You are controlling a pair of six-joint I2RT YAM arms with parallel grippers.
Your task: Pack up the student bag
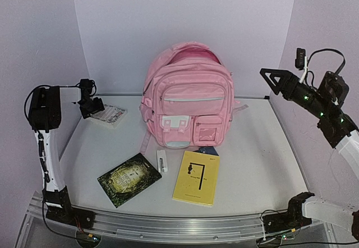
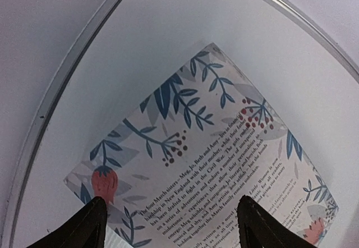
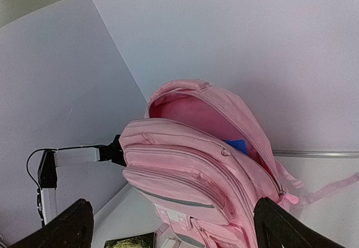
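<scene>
The white floral book (image 1: 111,115) lies flat at the table's back left. In the left wrist view its printed cover (image 2: 196,152) fills most of the picture. Over its left part hovers my left gripper, fingers spread apart and holding nothing; the book is below them, outside their grasp. The pink bag (image 1: 190,99) stands upright at the back middle, its top unzipped, and a blue item (image 3: 237,146) shows inside. My right gripper (image 1: 270,82) is raised at the right, open and empty. A dark patterned book (image 1: 129,179) and a yellow book (image 1: 196,178) lie in front.
A small white object (image 1: 162,161) lies between the two front books. A dark blue piece (image 1: 208,150) peeks out behind the yellow book, near the bag's base. Walls close in the table's left, back and right. The right side of the tabletop (image 1: 261,147) is clear.
</scene>
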